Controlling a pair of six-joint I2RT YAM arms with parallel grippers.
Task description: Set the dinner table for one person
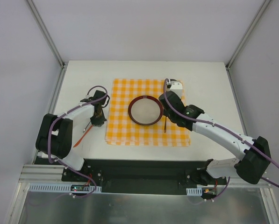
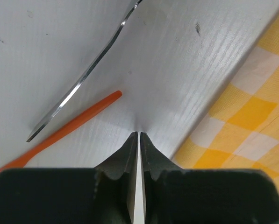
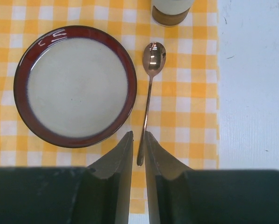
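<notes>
In the left wrist view my left gripper is shut with nothing between its fingers. The orange knife (image 2: 78,120) lies on the bare table, outside the fingers to their left. Just beyond it, a silver fork (image 2: 81,80) rests on the table; its tines are out of view. The plate (image 3: 21,93), with a dark red rim, sits on the checkered placemat (image 1: 123,133). To its right lies a copper spoon (image 3: 148,102), with a cup (image 3: 172,10) above it. My right gripper is slightly open and empty, over the lower end of the spoon's handle.
Bare white table (image 1: 209,88) surrounds the placemat on the right and at the back. The placemat's left strip, beside the plate, is clear. Both arms come in from the front corners.
</notes>
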